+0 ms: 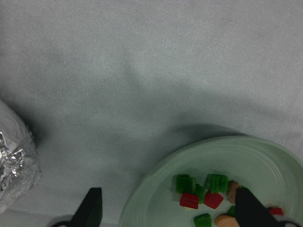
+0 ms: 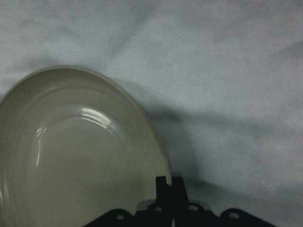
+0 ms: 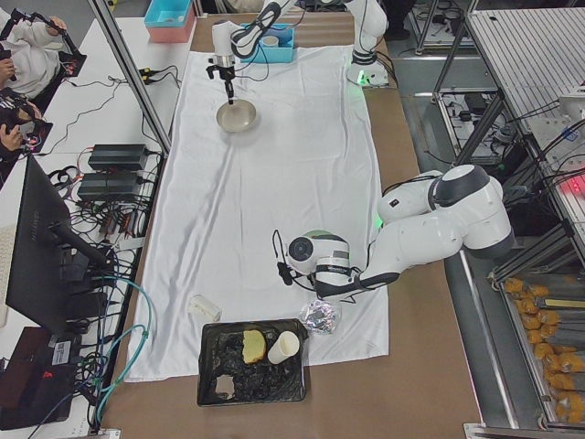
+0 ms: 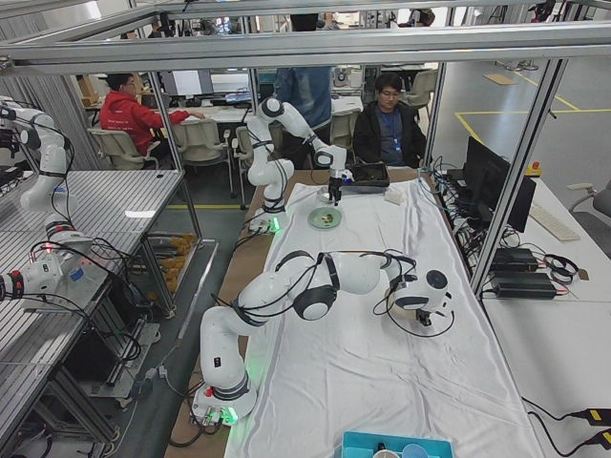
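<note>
A beige dish (image 2: 78,151) has its rim between the fingertips of my right gripper, which is shut on it; in the camera left view the dish (image 3: 236,119) lies at the table's far end. My left gripper hangs open above a green plate (image 1: 255,156) holding red, green and brown food pieces. A foil-covered object (image 1: 14,161) lies left of the plate in the left wrist view.
A black tray (image 3: 251,384) with a yellow item and white cup sits at the near end, a pale object (image 3: 204,307) beside it. A blue bin (image 3: 274,55) is at the far end. The cloth's middle is clear.
</note>
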